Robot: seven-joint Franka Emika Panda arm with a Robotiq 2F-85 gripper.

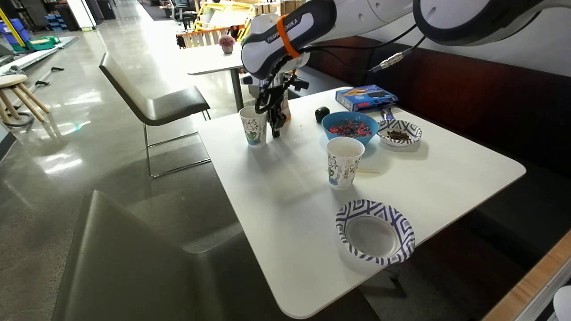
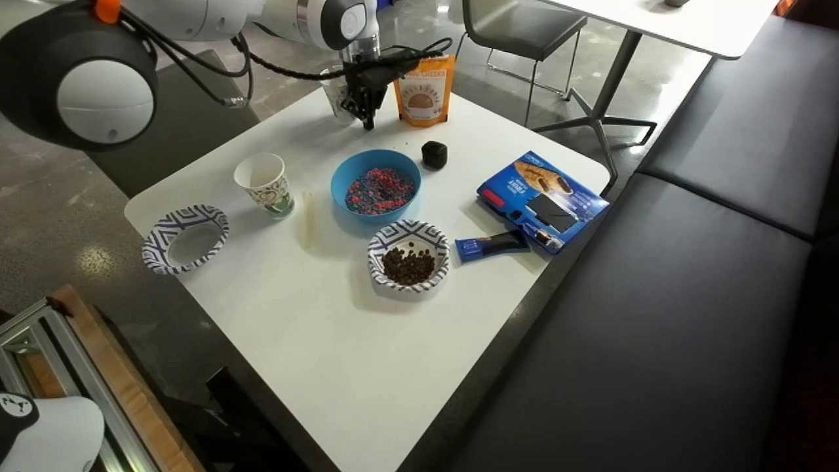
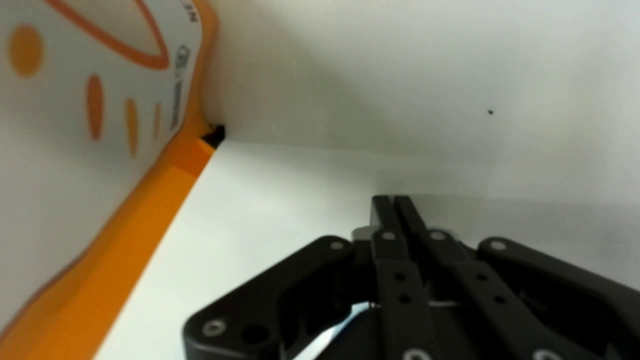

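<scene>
My gripper is shut, its fingertips pressed together with nothing showing between them. It points down close above the white table [image 2: 338, 354], between a patterned paper cup [image 1: 254, 127] and an orange pouch [image 2: 425, 93]. In the wrist view the pouch [image 3: 96, 150] fills the left side, apart from the fingers. A second paper cup [image 1: 343, 163] stands upright near the table's middle. Beyond it is a blue bowl [image 2: 375, 161] of pink and dark bits. The first cup is partly hidden behind my gripper in exterior view 2.
A patterned bowl with brown pieces [image 2: 409, 266], a blue wrapper bar [image 2: 493, 245], a blue box [image 2: 543, 200] and a small black object [image 2: 434, 155] stand toward the bench side. An empty patterned bowl [image 1: 404, 230] sits near one edge. A thin pale stick [image 2: 309, 221] lies by the second cup.
</scene>
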